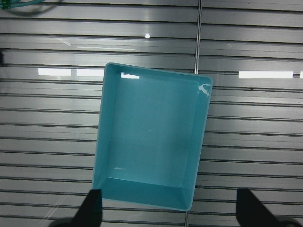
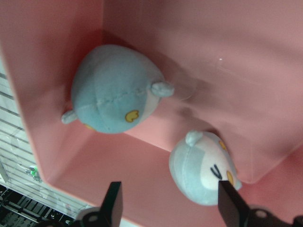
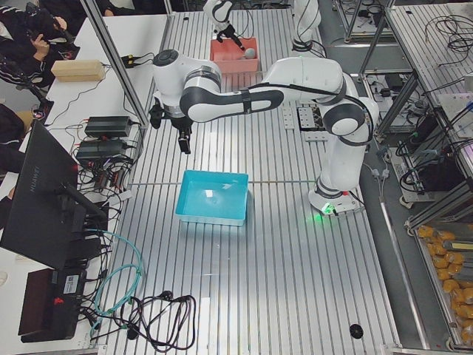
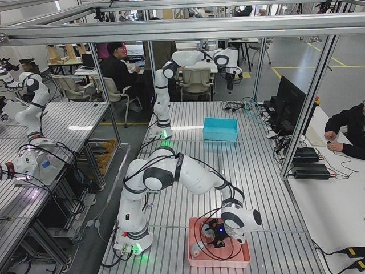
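A pink bin (image 4: 219, 260) holds two light-blue plush toys, a larger one (image 2: 113, 90) and a smaller white-faced one (image 2: 196, 170), seen in the right wrist view. My right gripper is over the bin, open, with nothing between its fingers. My left gripper hangs high above the grooved table, open and empty, looking down beside an empty turquoise bin (image 1: 147, 132).
A monitor (image 3: 41, 192), power boxes and cables line one side of the table (image 3: 281, 281). Coiled black cables (image 3: 159, 333) lie at a near corner. The table is clear around the turquoise bin.
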